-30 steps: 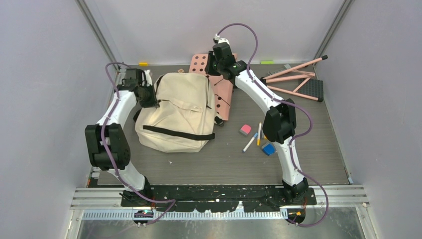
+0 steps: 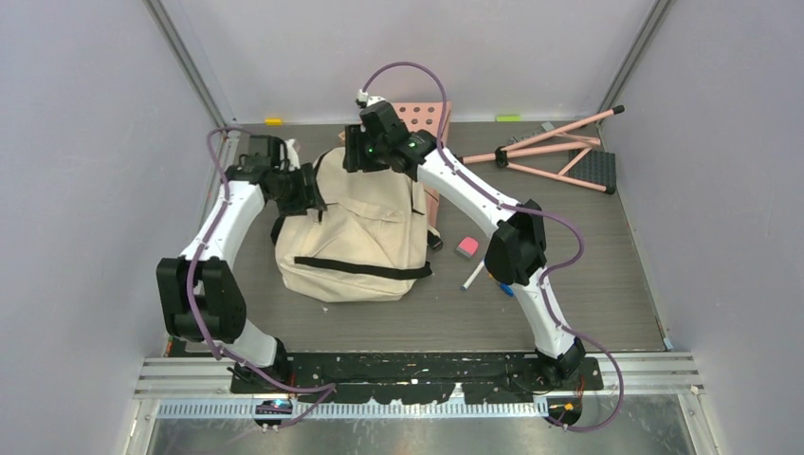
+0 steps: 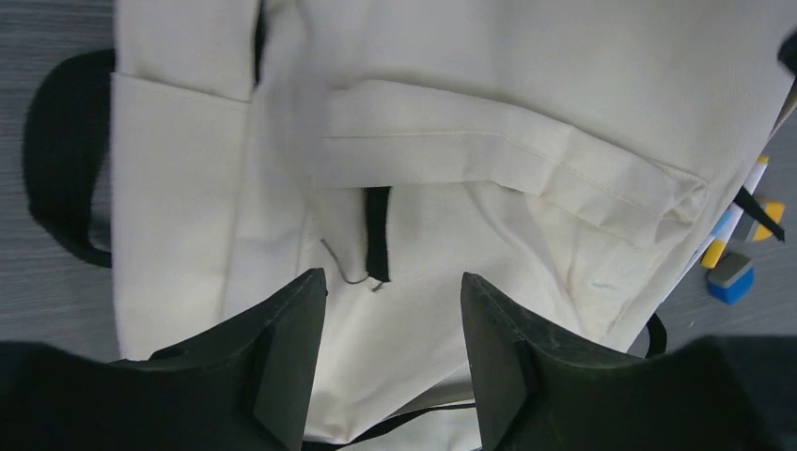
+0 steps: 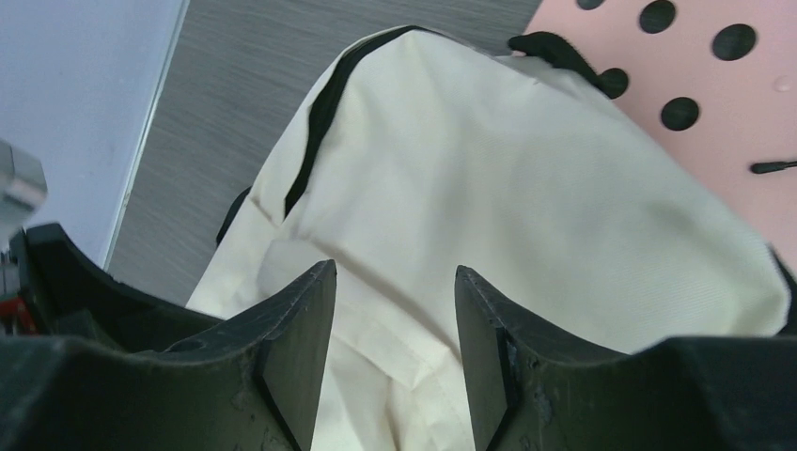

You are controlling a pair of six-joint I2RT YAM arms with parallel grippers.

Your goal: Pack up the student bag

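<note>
The cream student bag (image 2: pixel 356 227) lies flat in the middle left of the table, with a black strip across its lower part. My left gripper (image 2: pixel 313 197) is over its left side. In the left wrist view that gripper stands open, and a black zipper pull tab (image 3: pixel 377 233) shows free between and beyond its fingertips. My right gripper (image 2: pixel 354 159) is over the bag's top end. The right wrist view shows its fingers (image 4: pixel 305 315) apart, with only bag cloth (image 4: pixel 526 188) below and nothing gripped.
Right of the bag lie a pink eraser (image 2: pixel 467 246), a white marker (image 2: pixel 473 275) and a blue eraser (image 2: pixel 506 289), partly covered by the right arm. A pink perforated board (image 2: pixel 417 116) sits behind the bag, and a folded pink frame (image 2: pixel 559 156) at the back right.
The bag shifted right along with my left gripper. My right gripper came left and toward the front over the bag's top.
</note>
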